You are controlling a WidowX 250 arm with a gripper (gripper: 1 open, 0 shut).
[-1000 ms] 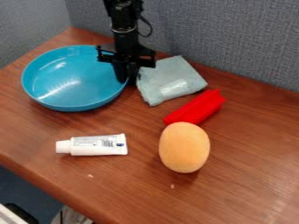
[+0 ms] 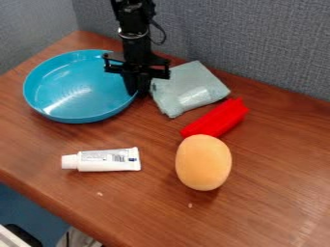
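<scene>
My black gripper [image 2: 137, 75] is low over the right rim of a blue plate [image 2: 65, 89], beside a pale grey-green cloth [image 2: 187, 92]; its fingers are dark and I cannot tell whether they are open or shut. A red cylindrical object [image 2: 214, 119] lies right of the cloth. An orange egg-shaped object [image 2: 203, 162] sits at the front right, and a white tube [image 2: 100, 160] lies at the front left.
The wooden table [image 2: 277, 183] is otherwise clear on the right and at the front. A grey padded wall [image 2: 258, 39] runs behind it, and the table's edge drops off at the lower left.
My gripper has lowered very slightly over the last second. The objects on the table have not visibly moved.
</scene>
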